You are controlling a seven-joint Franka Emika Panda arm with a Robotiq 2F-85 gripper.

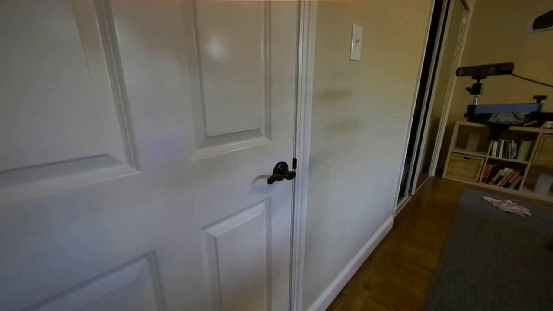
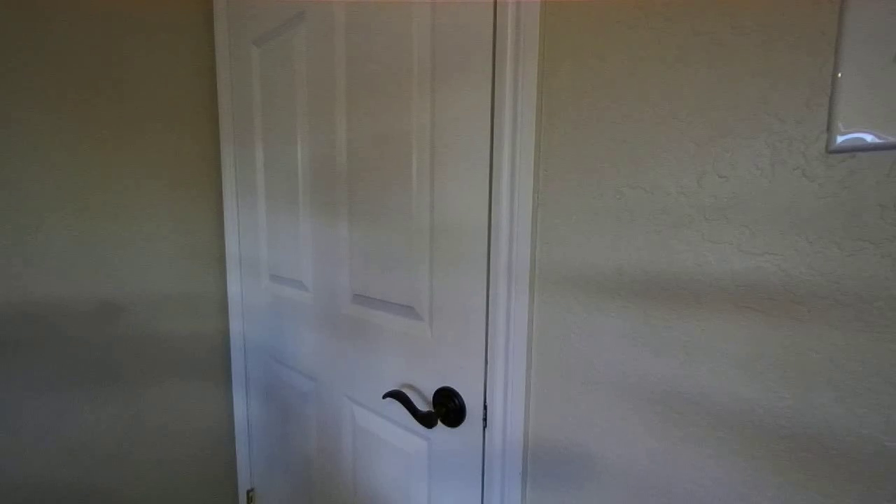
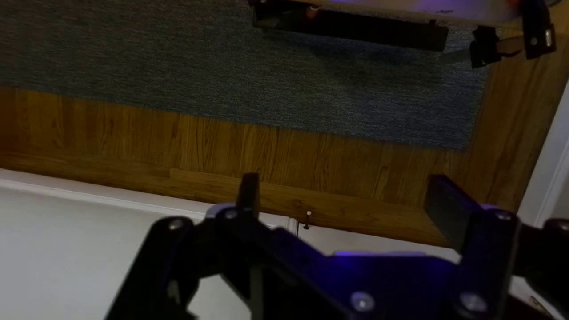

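A white panelled door (image 1: 171, 207) stands shut in its frame in both exterior views. Its dark lever handle (image 1: 281, 173) is near the right edge, and the curved lever (image 2: 409, 408) points left, roughly level. In the wrist view my gripper is open, its dark fingers wide apart with nothing between them. Below it are the wood floor (image 3: 298, 154) and the foot of the door (image 3: 330, 238). The handle does not show in the wrist view, and the gripper is out of sight in both exterior views.
A light switch (image 1: 356, 42) is on the wall right of the door. A grey rug (image 1: 492, 254) with a crumpled cloth (image 1: 506, 205) covers part of the floor. Farther back are a camera on a mount (image 1: 484, 70) and a low bookshelf (image 1: 469, 142).
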